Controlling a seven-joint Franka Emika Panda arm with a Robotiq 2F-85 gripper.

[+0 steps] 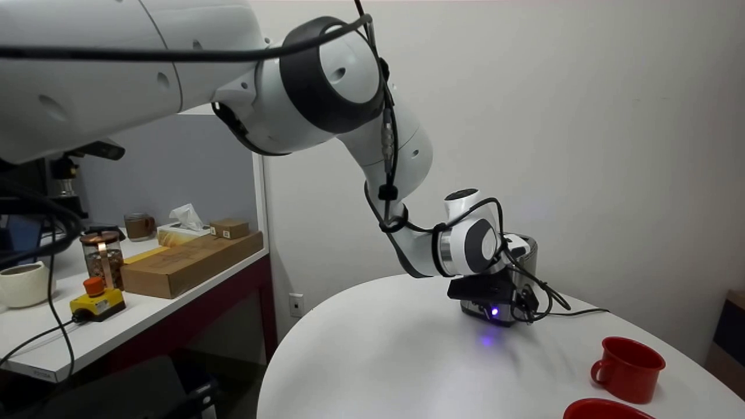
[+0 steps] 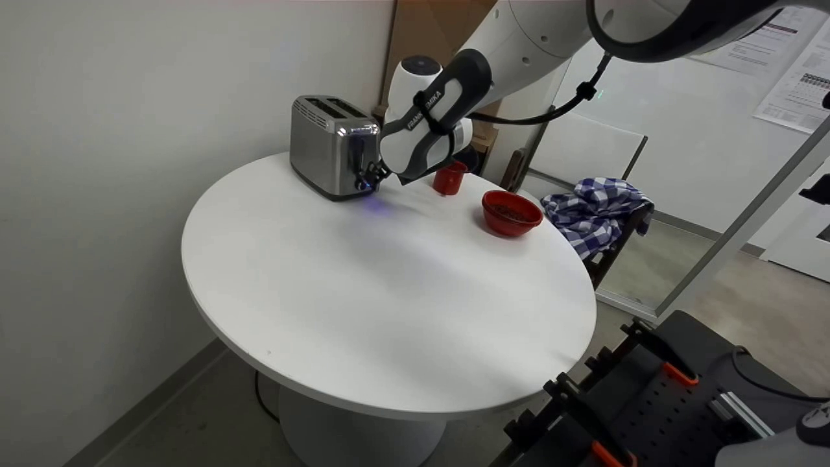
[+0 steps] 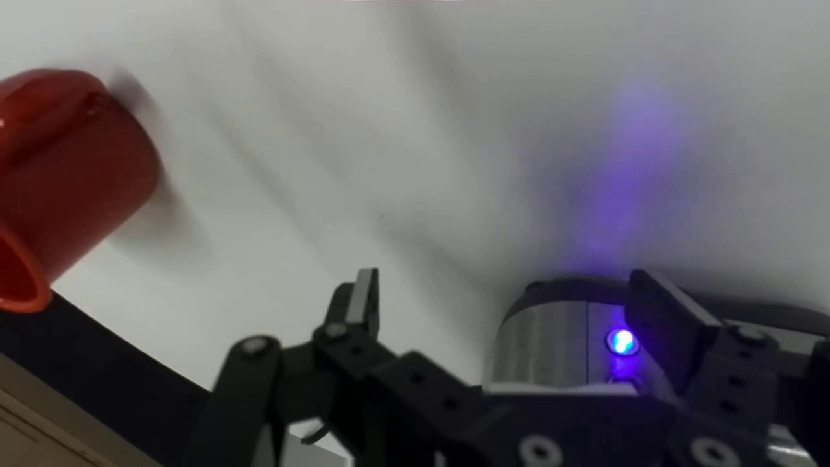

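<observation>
A silver two-slot toaster (image 2: 319, 152) stands upright near the wall side of the round white table (image 2: 373, 311). My gripper is at its front end, low over the table. In the wrist view the fingers (image 3: 366, 299) are spread wide apart, with nothing seen held between them. The right-hand finger overlaps the toaster's front (image 3: 541, 342), close to a glowing blue-violet light (image 3: 622, 342). Whether that finger touches the toaster cannot be told. In exterior view 1 the hand hides much of the toaster.
A red mug (image 1: 628, 370) stands near the table's edge, to the left in the wrist view. Close to it sits a red bowl (image 2: 511, 214) with small dark contents. The toaster's cord (image 1: 579, 312) runs along the table. The table's middle and near side are clear.
</observation>
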